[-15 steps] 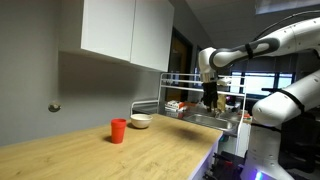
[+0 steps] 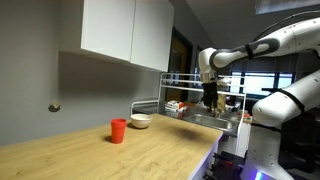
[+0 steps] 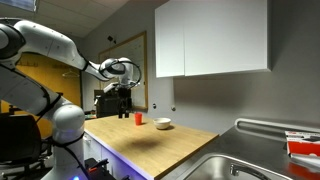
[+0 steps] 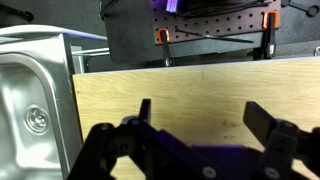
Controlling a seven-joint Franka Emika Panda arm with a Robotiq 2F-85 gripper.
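On the wooden counter stands an upright red cup (image 2: pixel 118 130), with a white bowl (image 2: pixel 141 121) a little farther along. Exterior view 2 shows the same red cup (image 3: pixel 138 119) and white bowl (image 3: pixel 163 124), apart from each other. My gripper (image 2: pixel 212 106) hangs above the counter's edge near the sink end, clear of both. In the wrist view the gripper is open, its dark fingers wide apart with only bare wood below. Neither cup nor bowl appears in that view.
A steel sink (image 4: pixel 40 115) is set in at one side of the counter (image 4: pixel 200 85). White cupboards (image 2: pixel 115 30) hang overhead. A dish rack (image 3: pixel 303 142) stands beyond the sink. Much of the counter's surface is bare.
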